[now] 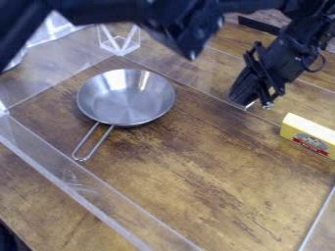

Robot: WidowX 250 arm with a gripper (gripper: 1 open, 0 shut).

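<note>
My gripper (249, 96) hangs at the right side of the wooden table, low near the back clear panel; its fingertips are dark and hard to make out, with a small pale bit showing under them. A steel pan (125, 96) with a wire handle lies at the left middle. A yellow box (309, 137) with a red label sits at the right edge, below and right of my gripper.
Clear plastic walls (85, 185) border the table. A white wire shape (118, 39) stands at the back. A dark blurred bar crosses the top. The front middle of the table (183, 196) is bare.
</note>
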